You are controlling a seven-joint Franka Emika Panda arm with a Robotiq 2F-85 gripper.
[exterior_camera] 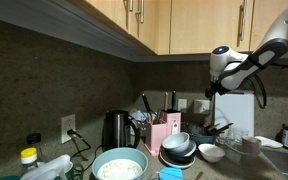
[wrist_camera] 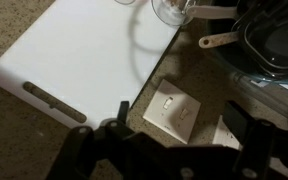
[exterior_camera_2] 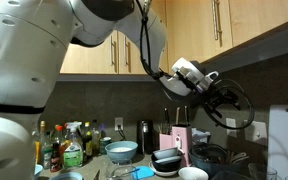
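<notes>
Above the back of the counter, my gripper [exterior_camera: 214, 90] hangs in the air, well clear of the dishes in exterior view 1. In exterior view 2 the gripper [exterior_camera_2: 216, 95] is high in front of the grey wall, below the cabinets. The wrist view shows the gripper open, its dark fingers wide apart with nothing between them. Beyond the fingers is a white light-switch plate [wrist_camera: 172, 110] on the speckled wall. A white cutting board [wrist_camera: 84, 60] fills the upper left there, and dark pans [wrist_camera: 274, 40] are at the upper right.
Wooden cabinets [exterior_camera: 204, 25] hang overhead. On the counter stand a black kettle [exterior_camera: 117, 130], a pink holder [exterior_camera: 164, 130], a blue bowl [exterior_camera: 119, 163], stacked dark bowls [exterior_camera: 177, 153] and a white bowl [exterior_camera: 211, 153]. Several bottles [exterior_camera_2: 72, 145] crowd one end.
</notes>
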